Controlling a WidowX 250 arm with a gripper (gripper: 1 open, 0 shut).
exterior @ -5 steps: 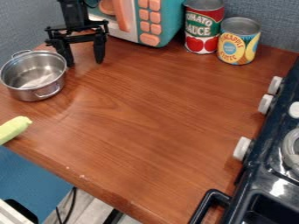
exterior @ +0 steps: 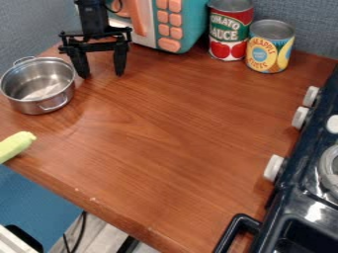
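Observation:
My black gripper (exterior: pixel 102 65) hangs at the top left above the wooden table (exterior: pixel 172 138), its two fingers pointing down and spread apart, with nothing visible between them. It is just right of a steel pot (exterior: pixel 38 85) and in front of a teal toy microwave (exterior: pixel 169 22). A pale yellow-green corn-like object (exterior: pixel 14 145) lies at the left edge.
A tomato sauce can (exterior: pixel 228 30) and a yellow can (exterior: pixel 270 47) stand at the back right. A toy stove (exterior: pixel 303 208) with knobs fills the right side. The middle of the table is clear.

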